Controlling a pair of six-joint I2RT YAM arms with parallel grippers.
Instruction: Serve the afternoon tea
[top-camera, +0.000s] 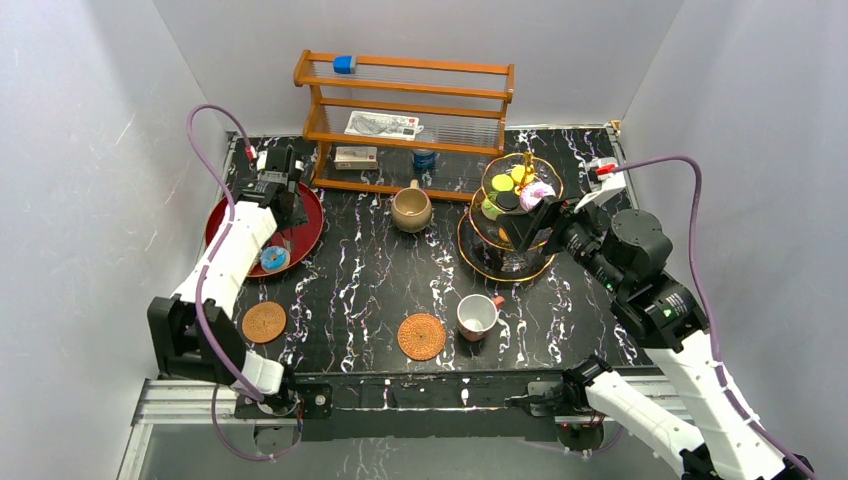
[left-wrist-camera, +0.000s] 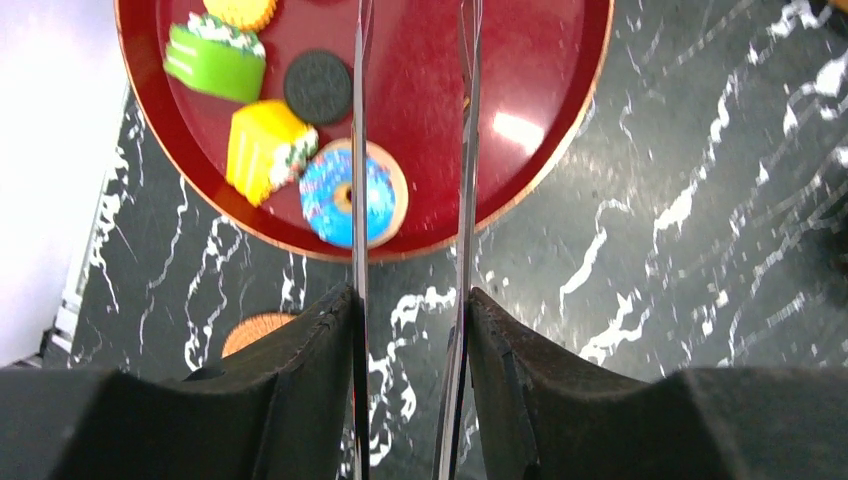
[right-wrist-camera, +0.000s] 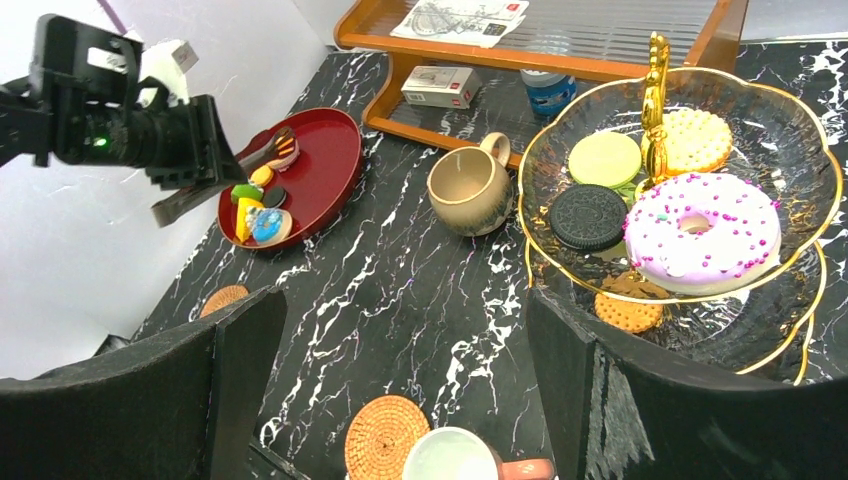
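In the left wrist view the red tray (left-wrist-camera: 520, 80) holds a blue donut (left-wrist-camera: 330, 200), yellow cake (left-wrist-camera: 255, 150), green cake (left-wrist-camera: 205, 65), black cookie (left-wrist-camera: 315, 85) and yellow biscuit. My left gripper hangs over it, holding a pair of long steel tongs, their arms part-way apart. My right gripper is open beside the gold-rimmed two-tier stand (right-wrist-camera: 822, 150), which holds a pink donut (right-wrist-camera: 700, 235), biscuits and cookies. A tan mug (top-camera: 410, 208) stands mid-back, a white cup (top-camera: 476, 316) at the front.
A wooden rack (top-camera: 405, 82) with boxes and a jar stands at the back. Two woven coasters (top-camera: 421, 336) lie near the front edge. The central marble surface is largely clear; grey walls close the sides.
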